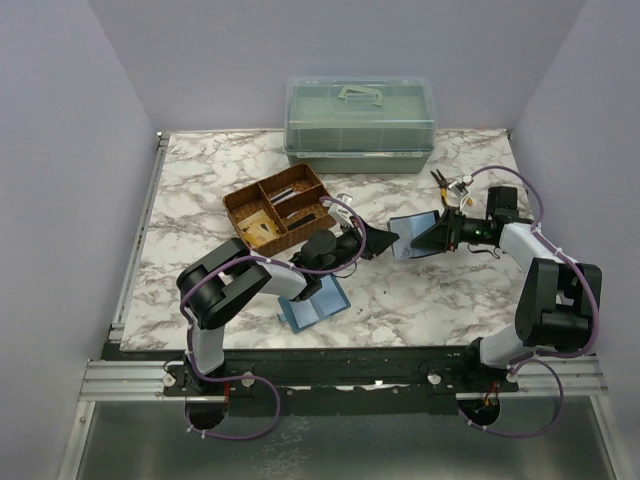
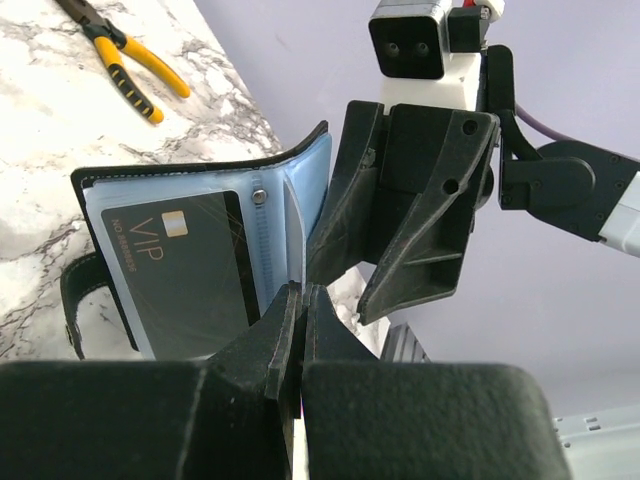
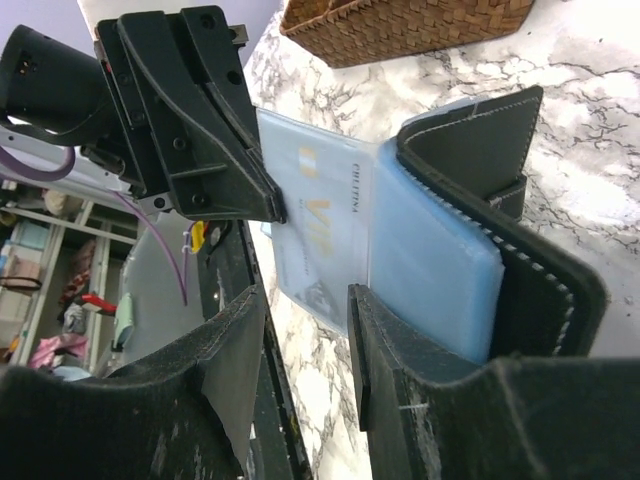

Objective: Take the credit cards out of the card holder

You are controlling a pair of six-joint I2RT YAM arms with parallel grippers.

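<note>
The card holder [image 1: 408, 235], black outside with blue sleeves [image 2: 268, 240], is held up right of centre. A dark VIP card [image 2: 180, 280] shows in one sleeve in the left wrist view; a pale VIP card [image 3: 318, 220] shows in the right wrist view. My left gripper is shut at the holder's inner edge; anything thin between its fingertips is hard to tell. My right gripper is part open, its fingers [image 3: 232, 340] apart beside the holder and pale card; the top view has it over the holder's right part.
A divided woven basket [image 1: 242, 200] sits left, blue cards or sleeves [image 1: 315, 305] below it on the table. A green clear-lidded box [image 1: 360, 120] stands at the back, yellow-handled pliers [image 2: 150, 70] at the back right. The front middle of the marble table is fairly clear.
</note>
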